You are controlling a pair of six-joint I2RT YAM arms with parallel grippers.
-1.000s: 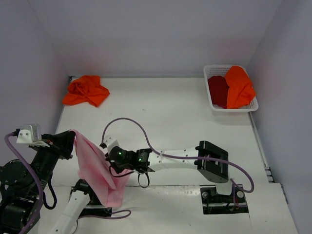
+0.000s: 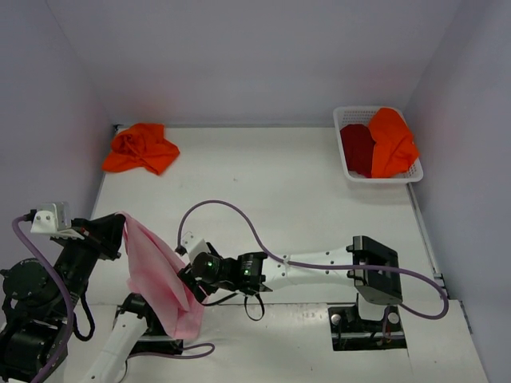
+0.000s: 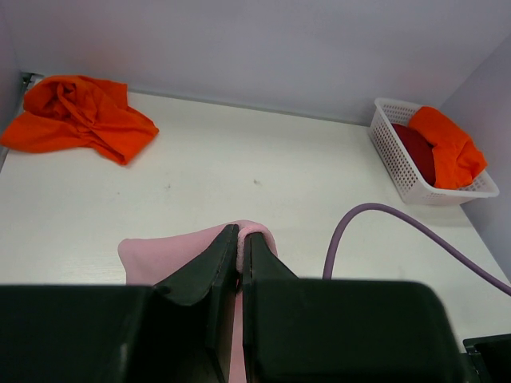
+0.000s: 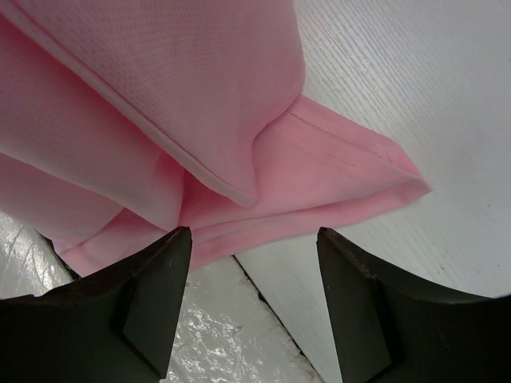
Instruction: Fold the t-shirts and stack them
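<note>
A pink T-shirt (image 2: pixel 160 279) hangs from my left gripper (image 2: pixel 116 231) at the left, its lower part draped onto the table's front edge. In the left wrist view the fingers are shut with pink cloth (image 3: pixel 251 235) pinched at their tips. My right gripper (image 2: pixel 192 279) is over the shirt's lower right side; in the right wrist view its fingers stand open, with folds of pink cloth (image 4: pixel 319 159) just beyond the tips.
A crumpled orange shirt (image 2: pixel 140 148) lies at the back left. A white basket (image 2: pixel 375 179) at the back right holds dark red (image 2: pixel 357 148) and orange cloths (image 2: pixel 391 144). The table's middle (image 2: pixel 255 183) is clear.
Over the last second my right gripper went a little to the right. The left gripper is nearly still.
</note>
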